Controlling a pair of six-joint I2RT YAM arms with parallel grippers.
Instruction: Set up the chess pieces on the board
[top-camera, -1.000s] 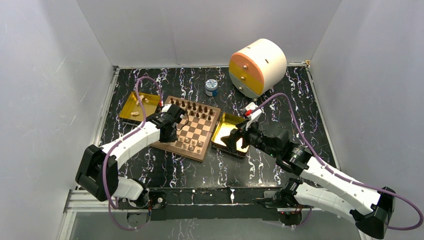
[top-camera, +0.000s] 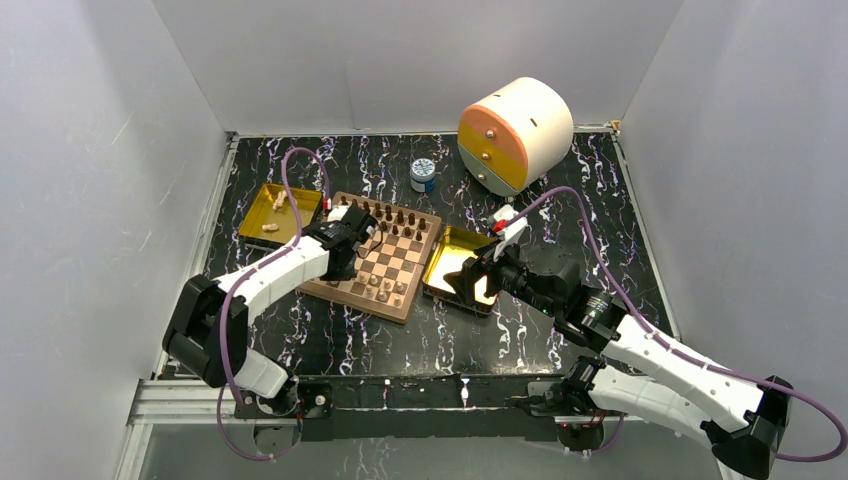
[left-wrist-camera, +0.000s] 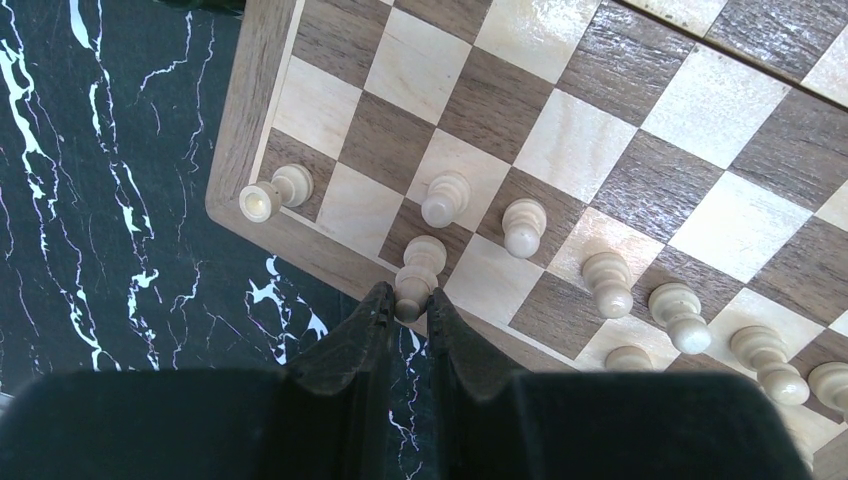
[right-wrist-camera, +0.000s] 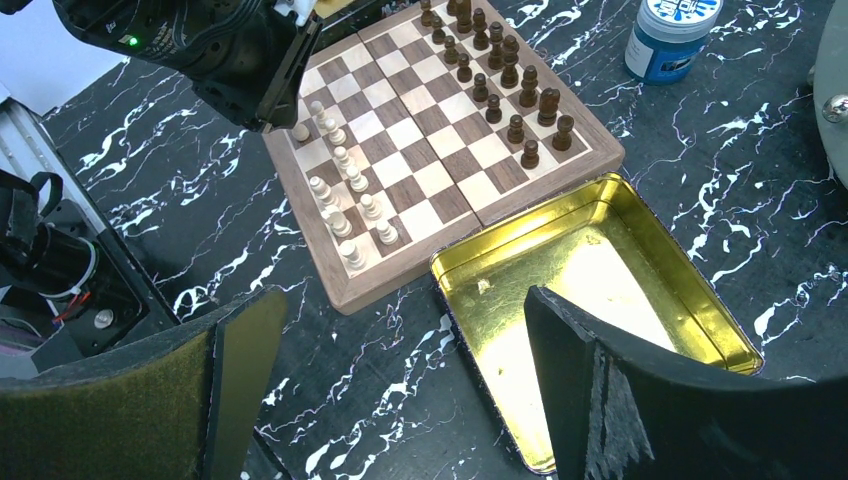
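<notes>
The wooden chessboard (top-camera: 395, 260) carries dark pieces (right-wrist-camera: 530, 100) along the far side and white pieces along the near side. In the left wrist view my left gripper is low at the board's edge, its fingertips at a white piece (left-wrist-camera: 418, 275); whether they grip it is unclear. Another white piece (left-wrist-camera: 260, 200) near the corner stands upright. My right gripper stands open over the area beside the board, nothing between its fingers.
A gold tray (top-camera: 262, 210) with a few light pieces is at the left; an empty gold tray (right-wrist-camera: 600, 220) lies right of the board. A jar (top-camera: 422, 170) and a drum-shaped cabinet (top-camera: 515, 130) stand at the back.
My left arm has shifted slightly rightward over the board. The right arm looks unchanged.
</notes>
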